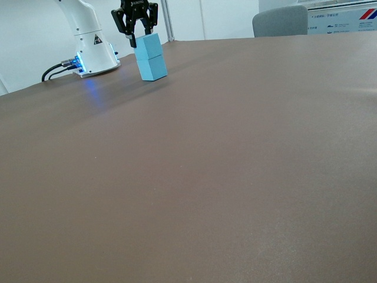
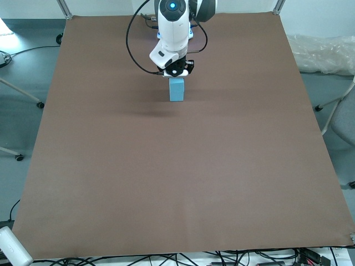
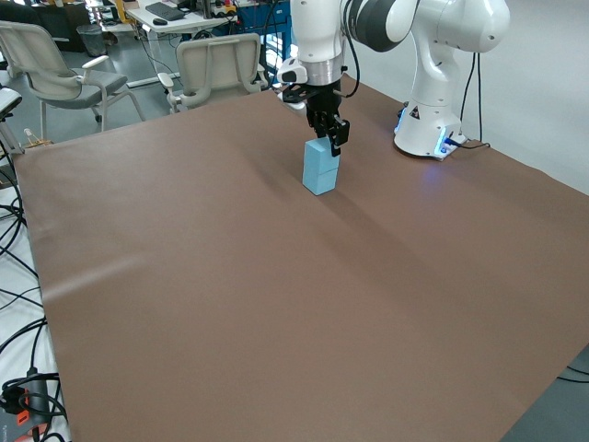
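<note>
Two light blue cubes stand stacked on the brown table (image 2: 183, 166), the upper one (image 1: 147, 46) on the lower one (image 1: 152, 69); in the right view the stack (image 3: 320, 168) is near the robot base. My black gripper (image 1: 140, 40) is at the top of the stack, its fingers either side of the upper cube. Whether they grip it or stand just clear, I cannot tell. In the left view the gripper is mostly hidden behind the white wrist housing, above the blue stack (image 2: 176, 90).
The white robot base (image 3: 425, 129) with its cables stands at the back of the table. The rest of the tabletop is bare. Cables and black devices line the edge at the bottom of the left view. Chairs stand beyond the table (image 3: 217, 69).
</note>
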